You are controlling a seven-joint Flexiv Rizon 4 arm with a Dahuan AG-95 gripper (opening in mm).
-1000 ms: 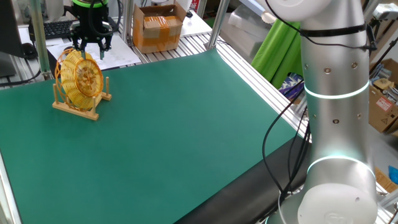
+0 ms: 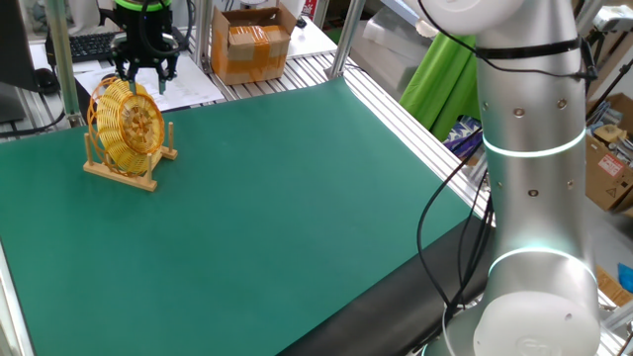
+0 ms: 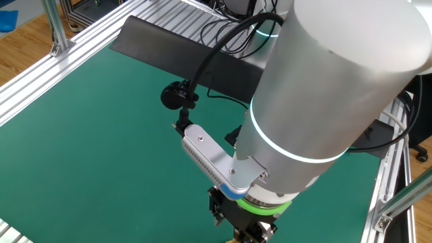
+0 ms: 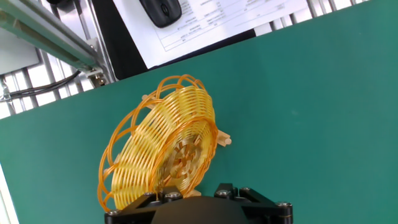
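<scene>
A yellow wicker basket (image 2: 131,127) with an orange looped rim leans nearly upright in a small wooden rack (image 2: 121,176) at the far left of the green table. Above its upper edge, in exterior view 1, my gripper (image 2: 147,87) points down with its fingers apart. One finger overlaps the basket's top in that view; contact there cannot be made out. From the wrist, the basket (image 4: 163,146) fills the area left of and ahead of the fingers, hiding most of the rack. Exterior view 2 shows the gripper body (image 3: 239,219) at the bottom edge, fingertips unclear.
A metal post (image 2: 61,59) rises just behind the basket. Papers (image 2: 188,87) and a computer mouse (image 4: 160,11) lie beyond the table's far edge, with a cardboard box (image 2: 250,44) nearby. The middle and right of the green table (image 2: 287,198) are bare.
</scene>
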